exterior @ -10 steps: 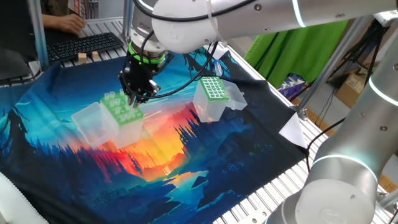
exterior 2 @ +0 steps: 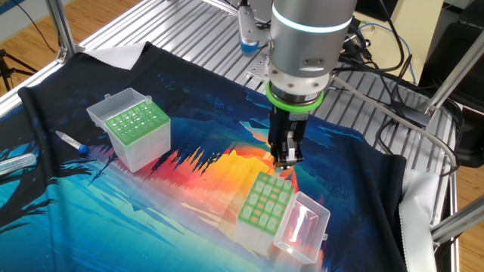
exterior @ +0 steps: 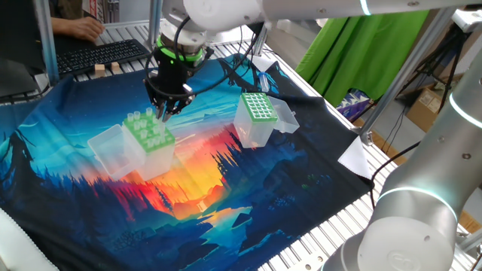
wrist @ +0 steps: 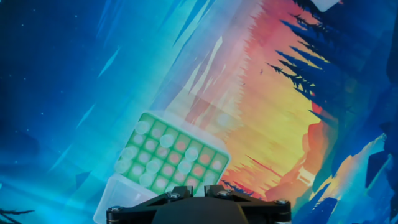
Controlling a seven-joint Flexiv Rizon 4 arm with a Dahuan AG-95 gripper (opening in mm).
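My gripper (exterior 2: pixel 285 164) hangs pointing down over the edge of a clear box with a green rack (exterior 2: pixel 266 202), its lid open to one side. Whitish capped tubes stand in several of this rack's holes; in the wrist view, the rack (wrist: pixel 169 155) fills the lower middle. Only a narrow gap shows between the black fingertips, and whether anything thin is between them is unclear. A second clear box with a green rack (exterior: pixel 259 108) stands apart, lid open as well, and its holes look empty.
A pen (exterior 2: pixel 72 142) and a marker (exterior 2: pixel 17 164) lie on the printed cloth beyond the second box. The cloth between the boxes is clear. A keyboard (exterior: pixel 102 56) with a person's hand (exterior: pixel 84 28) is at the back left.
My gripper has shifted slightly up and to the right in exterior view 1, and the arm link above it has risen. Both boxes stand where they were.
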